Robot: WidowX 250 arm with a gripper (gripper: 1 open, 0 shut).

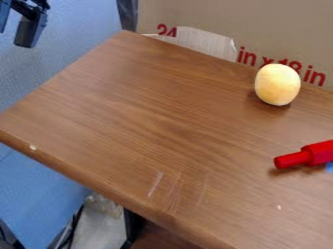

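Observation:
My gripper [80, 19] is at the top left, cut off by the frame, its two dark fingers wide apart with nothing seen between them. A pale yellow round object [277, 84] rests at the back right of the wooden table. At the right edge of the view a red cylindrical object [305, 157] lies on its side, partly cut off, with a bit of blue behind it.
A cardboard box [244, 29] with red printing stands along the back. The left and middle of the tabletop are clear. Beyond the table's left edge are a blue surface and some cables below.

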